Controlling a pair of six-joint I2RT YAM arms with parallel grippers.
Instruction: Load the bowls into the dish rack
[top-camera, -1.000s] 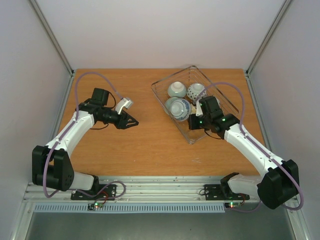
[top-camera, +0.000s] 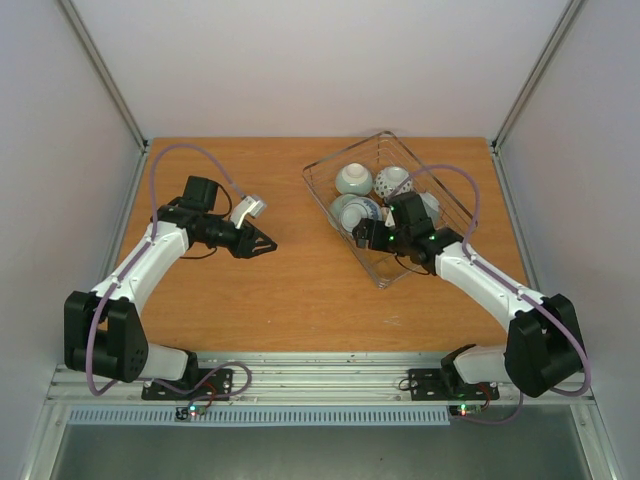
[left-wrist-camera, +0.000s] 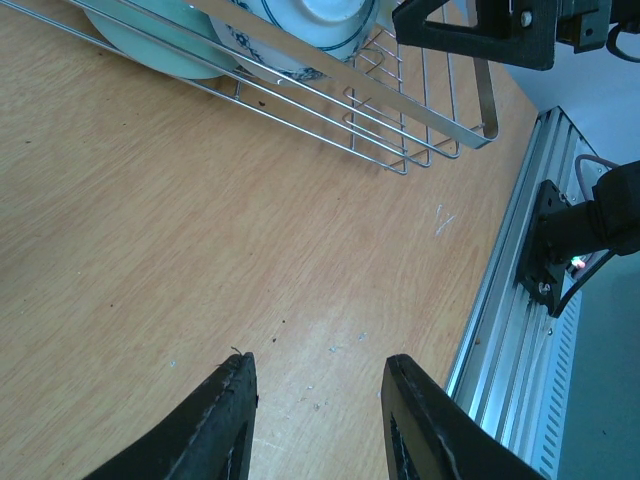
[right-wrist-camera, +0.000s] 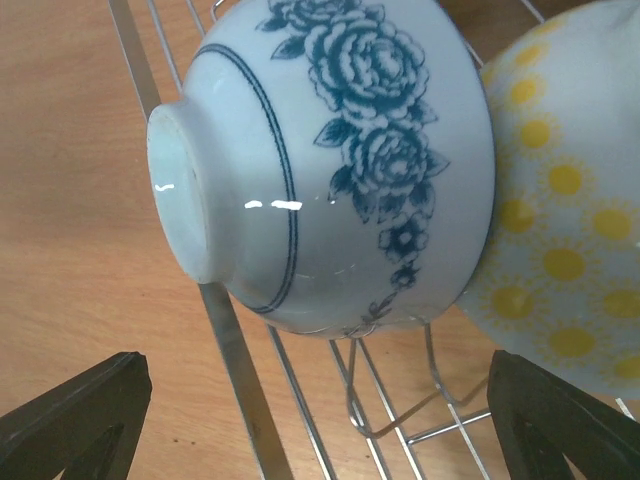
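Observation:
Several bowls stand in the wire dish rack (top-camera: 318, 203). In the right wrist view a white bowl with blue flowers (right-wrist-camera: 370, 150) lies tilted on its side, its foot leaning over the rack's metal rim. A bowl with yellow dots (right-wrist-camera: 570, 230) touches it on the right. Farther back in the top view are a pale green bowl (top-camera: 354, 178) and a black-spotted white bowl (top-camera: 392, 181). My right gripper is open by the blue-flowered bowl, with nothing gripped. Over bare table, left of the rack, my left gripper is open and empty.
The wooden table (top-camera: 270, 310) is clear to the left and in front of the rack. A metal rail (top-camera: 300, 360) runs along its front edge, and white walls close off the back and sides.
My right gripper has shifted left across the front of the rack, toward the blue-flowered bowl. The left arm and the bowls have stayed in place.

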